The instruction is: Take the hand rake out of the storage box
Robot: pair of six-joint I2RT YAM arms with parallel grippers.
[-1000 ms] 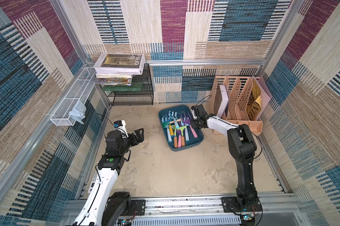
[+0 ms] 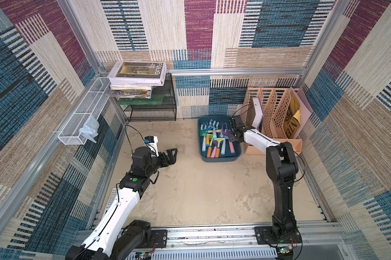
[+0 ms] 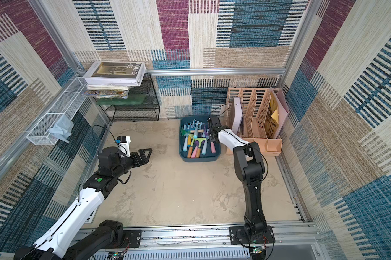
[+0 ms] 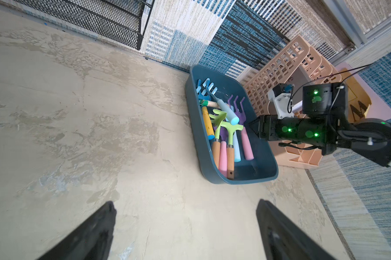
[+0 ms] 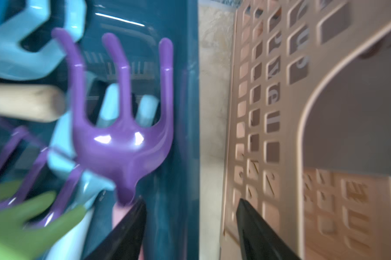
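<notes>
The dark teal storage box (image 2: 217, 158) stands on the table against the peach file organizer, full of hand tools. Among them in the right wrist view is a purple hand rake (image 5: 119, 143), tines pointing away; light blue and green tools lie beside it. My right gripper is open over the box's right wall, close to the purple rake's neck, with nothing clearly held. My left gripper (image 2: 171, 156) stands open and empty left of the box, over the bare table; its fingers show blurred in the left wrist view.
The peach organizer (image 2: 295, 145) holds folders and a white box at the back right. A wire shelf (image 2: 150, 113) with books stands at the back left, a white wire basket (image 2: 74, 130) on the left wall. The table's front and left middle are clear.
The storage box has shifted back and to the right and straightened, with my right gripper moving along with it. My left gripper has moved right.
</notes>
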